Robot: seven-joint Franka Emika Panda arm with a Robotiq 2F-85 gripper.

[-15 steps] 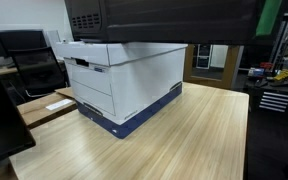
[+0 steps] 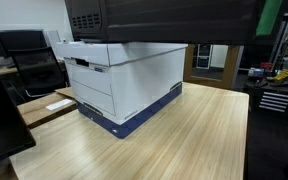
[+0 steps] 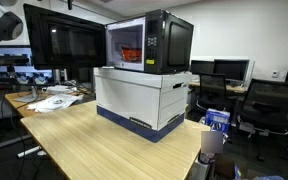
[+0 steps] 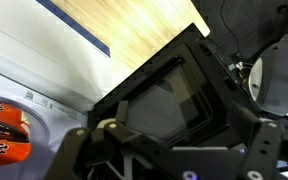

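Observation:
A black microwave (image 3: 169,42) stands on a white box, its door (image 3: 69,45) swung wide open to the left. An orange bowl (image 3: 132,54) sits inside the lit cavity. The wrist view shows the same orange bowl (image 4: 6,140) at the lower left edge, with the dark door (image 4: 169,95) stretching across the middle. My gripper is at the bottom of that view; its dark fingers look spread apart, with the door showing between them. Contact with the door cannot be told. Part of the arm (image 3: 2,22) appears at the far left, the gripper itself not visible there.
The white box (image 2: 129,82) with a blue base rests on a wooden table (image 2: 174,135). Bare tabletop lies in front of it. The open door overhangs part of this space. A white and blue package (image 3: 216,122) stands at the table's right end, with chairs beyond.

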